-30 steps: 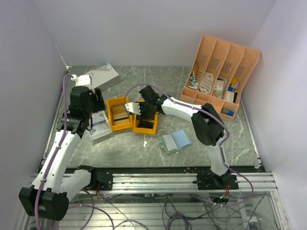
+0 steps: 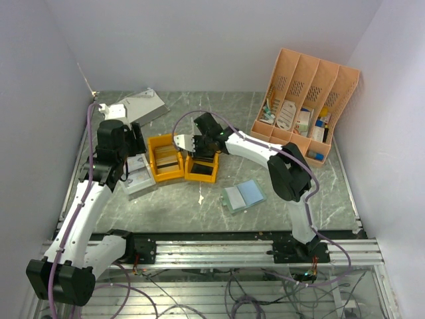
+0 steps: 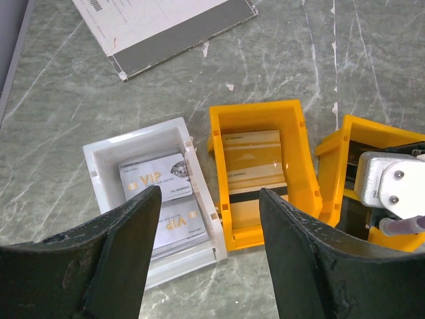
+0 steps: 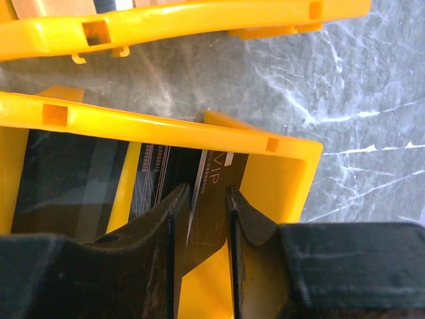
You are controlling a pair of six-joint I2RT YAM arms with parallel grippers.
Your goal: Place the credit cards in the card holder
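Note:
Black cards [image 4: 218, 179], one lettered VIP, lean inside the right yellow box [image 2: 201, 178]. Low over that box, my right gripper is open, its two fingertips apart with a dark card's pale edge showing in the gap; whether they touch it I cannot tell. Gold-brown cards [image 3: 254, 159] fill the left yellow box [image 3: 292, 116]. Silver VIP cards [image 3: 158, 176] lie in a white box [image 3: 99, 173]. Above these boxes my left gripper stands open and empty. Which container is the card holder I cannot tell.
A flat case [image 2: 243, 195] with grey and blue halves lies right of the boxes. An orange organizer [image 2: 299, 100] with several items stands at back right. A white-and-grey box [image 2: 143, 106] is at back left. The front middle is clear.
My right gripper has shifted slightly toward the back over the right yellow box. The left arm and the other boxes look unmoved, but the right yellow box has shifted slightly toward the back.

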